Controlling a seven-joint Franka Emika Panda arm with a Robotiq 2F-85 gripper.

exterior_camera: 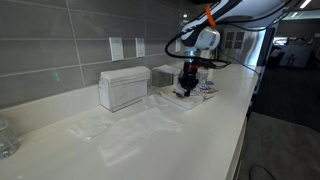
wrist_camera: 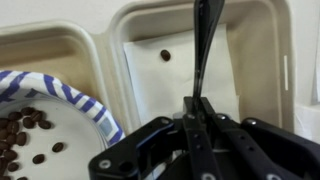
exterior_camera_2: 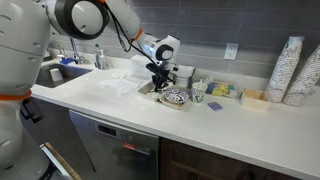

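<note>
In the wrist view, my gripper is shut on a long dark utensil-like object point(wrist_camera: 204, 55) that runs up out of the frame; its far end is hidden. Below it lies a beige tray point(wrist_camera: 270, 60) with white paper point(wrist_camera: 150, 85) in its compartment. A single dark bean point(wrist_camera: 165, 55) rests on that paper. To the left, a blue-and-white-rimmed paper plate point(wrist_camera: 85, 100) carries several brown beans point(wrist_camera: 12, 135). From outside, the gripper point(exterior_camera_2: 156, 84) points down over the tray area, beside the plate point(exterior_camera_2: 176, 96).
A patterned cup point(exterior_camera_2: 199, 90) stands right of the plate, with a wooden box point(exterior_camera_2: 254, 100) farther along. Tall stacks of patterned cups point(exterior_camera_2: 284, 72) stand near the wall. A white box point(exterior_camera: 122, 89) sits against the backsplash. The counter's front point(exterior_camera_2: 230, 130) is clear.
</note>
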